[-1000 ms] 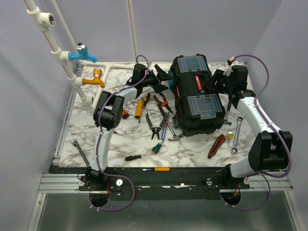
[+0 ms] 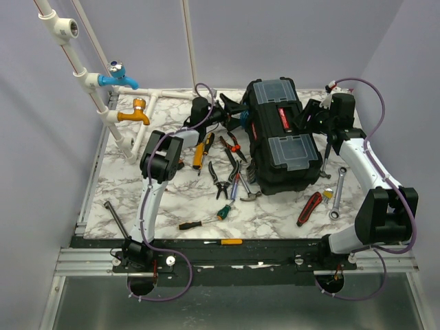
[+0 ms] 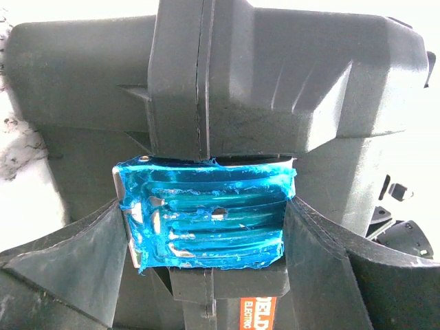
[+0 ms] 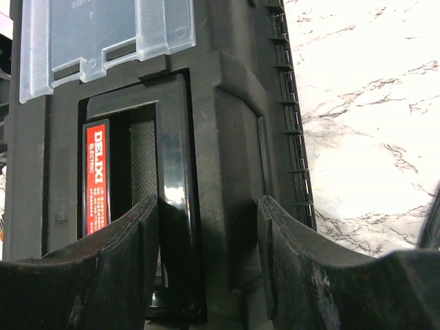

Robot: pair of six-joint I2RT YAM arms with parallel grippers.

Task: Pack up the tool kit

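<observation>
The black toolbox (image 2: 297,177), with its lid down, stands right of centre in the top view. A blue latch (image 3: 206,213) is on its left side. My left gripper (image 2: 240,115) has one finger at either end of that latch; whether they press on it I cannot tell. On the lid's opposite side is my right gripper (image 2: 305,117). In the right wrist view its fingers (image 4: 271,220) stand apart across the lid edge beside the handle recess (image 4: 141,155); whether they clamp it is unclear. Pliers (image 2: 232,146) and a hammer (image 2: 249,196) lie left of the box.
Right of the box lie a red utility knife (image 2: 309,208) and a wrench (image 2: 337,195). Several screwdrivers are scattered at the front. White pipes with a blue tap (image 2: 117,77) rise at the left. Bare marble (image 2: 124,185) spreads at the left.
The left gripper has shifted right and slightly to the back at the blue latch, its fingers now closer to the box. The toolbox and right arm look unmoved.
</observation>
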